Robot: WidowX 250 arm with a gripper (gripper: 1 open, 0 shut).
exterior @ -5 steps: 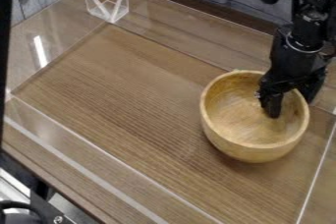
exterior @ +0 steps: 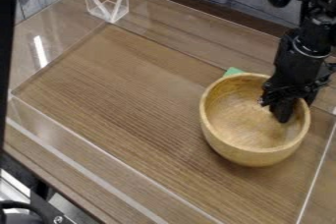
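Observation:
A large tan bowl [exterior: 243, 135] sits on the wooden table at the right. My black gripper [exterior: 276, 99] reaches down from the upper right to the bowl's right part, its fingertips at or inside the rim. Whether the fingers hold anything is hard to tell. A small green object [exterior: 233, 72] lies just behind the bowl, partly hidden.
A clear plastic holder [exterior: 108, 4] stands at the back left. The left and front of the wooden table [exterior: 105, 100] are bare. A dark cable or hose shows at the lower left corner.
My gripper has shifted slightly to the right within the bowl. The bowl has moved a little, and the green object behind it shows in the later frames.

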